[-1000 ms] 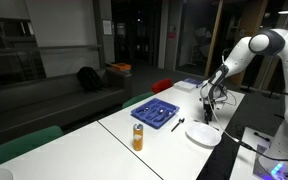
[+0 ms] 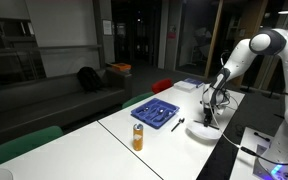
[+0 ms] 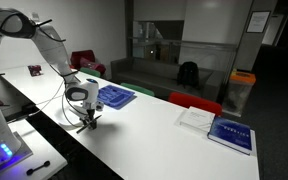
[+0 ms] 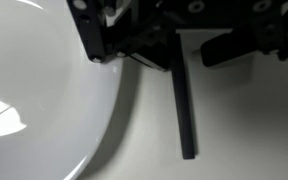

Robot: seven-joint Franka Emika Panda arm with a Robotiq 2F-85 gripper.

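A white plate lies near the right front of the white table. In the wrist view its curved rim fills the left side. My gripper is low beside the plate, its fingers apart. Between them a slim black stick lies on the table, with a gap visible between it and the right finger. Whether the left finger touches the stick is hard to tell. In exterior view 2 the gripper hangs close to the tabletop, and the stick shows there as a dark slanting line at its fingers.
Behind the plate sits a blue tray. A small dark object lies left of the plate, and an orange-banded bottle stands farther left. A white box and a blue box are at the table's far end. Much tabletop is bare.
My gripper has shifted slightly right and toward the viewer in exterior view 1, closer to the plate's edge. The plate, tray and bottle stay where they were.
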